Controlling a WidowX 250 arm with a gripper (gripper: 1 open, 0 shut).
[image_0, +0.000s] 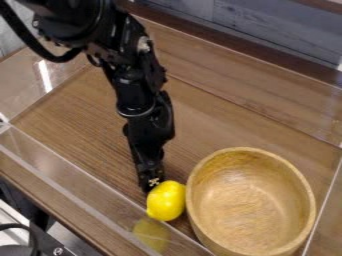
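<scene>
A black robot arm hangs from the upper left, its gripper low over the wooden table, its tip just behind and left of a yellow lemon-like object. The fingertips are dark and partly hidden by the yellow object, so their hold on it is unclear. The yellow object rests against the left side of a large light wooden bowl, which is empty.
The table is clear behind the bowl and to the left of the arm. A clear plastic edge runs along the near left side, and a grey panelled wall stands at the back.
</scene>
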